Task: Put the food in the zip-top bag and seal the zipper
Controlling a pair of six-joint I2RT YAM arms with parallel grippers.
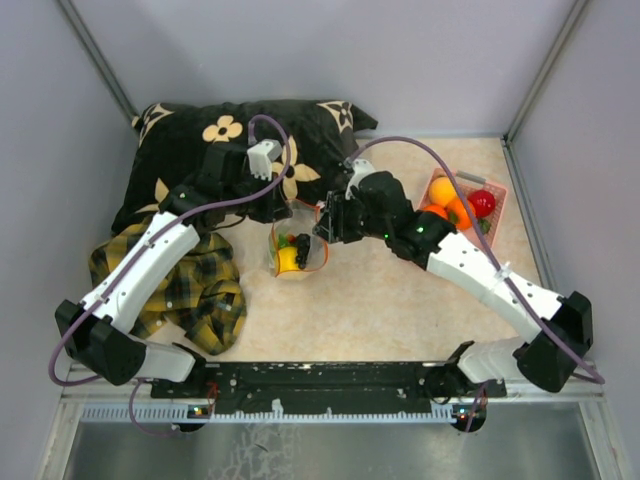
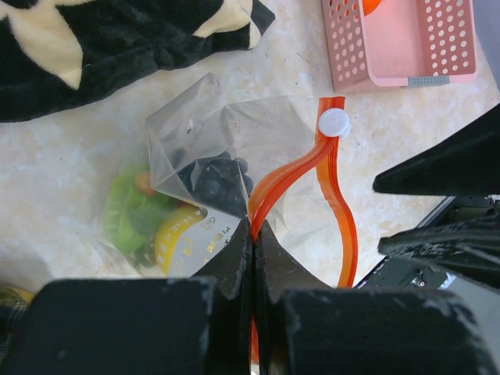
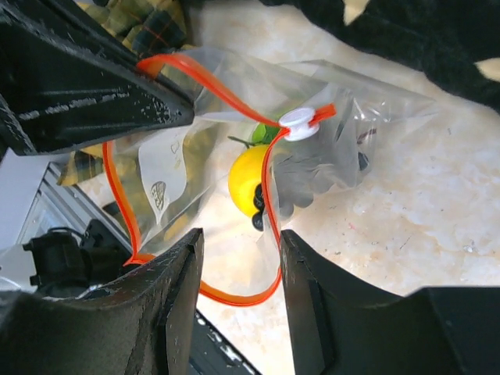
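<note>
The clear zip bag, edged by an orange zipper strip (image 2: 293,176), lies with its mouth spread open. A white slider (image 2: 334,123) sits near one end of the strip. Inside are dark grapes (image 2: 215,183), a yellow food piece (image 1: 288,260) and something green (image 2: 125,207). My left gripper is shut on the bag's orange edge. At the opposite side of the mouth, my right gripper stands open, nothing held. One of its fingers (image 3: 293,266) is close to the orange rim; whether it touches, I cannot tell.
A pink basket (image 2: 348,55) at the right holds orange and red items (image 1: 482,203). Behind the bag lies a black flowered cushion (image 1: 225,130), with a yellow-black checked cloth (image 1: 210,310) at left. The table in front (image 1: 330,320) is bare.
</note>
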